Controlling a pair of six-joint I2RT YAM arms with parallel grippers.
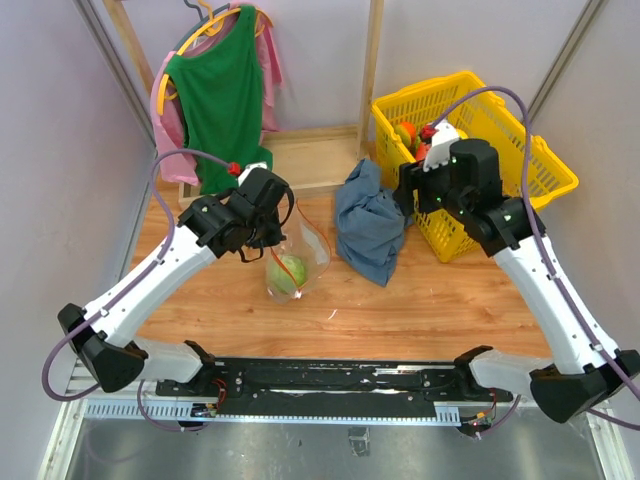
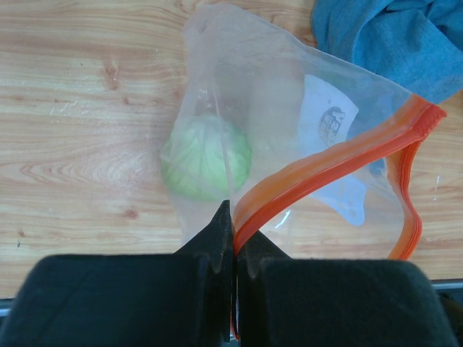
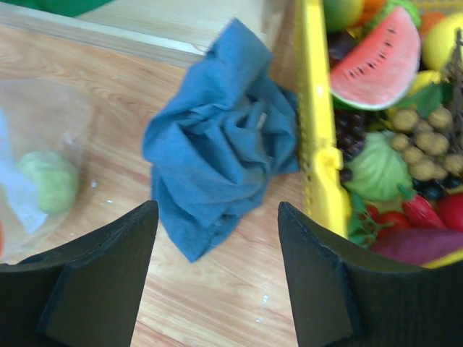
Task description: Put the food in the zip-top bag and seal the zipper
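Observation:
The clear zip top bag [image 2: 268,79] hangs by its orange zipper edge from my left gripper, which is shut on one end of that rim. Its mouth gapes loosely to the right. Inside the bag rests a pale green cabbage-like food [image 2: 206,159], also visible through the plastic in the top view [image 1: 288,270]. My right gripper is parted with nothing between its fingers. It hovers over the table between the blue cloth and the yellow basket, clear of the bag.
The yellow basket [image 3: 315,130] at the right holds toy fruit and vegetables, including a watermelon slice [image 3: 380,61]. A crumpled blue cloth [image 3: 217,137] lies beside it. Behind stands a wooden rack with a green top [image 1: 215,100]. The table's front is bare.

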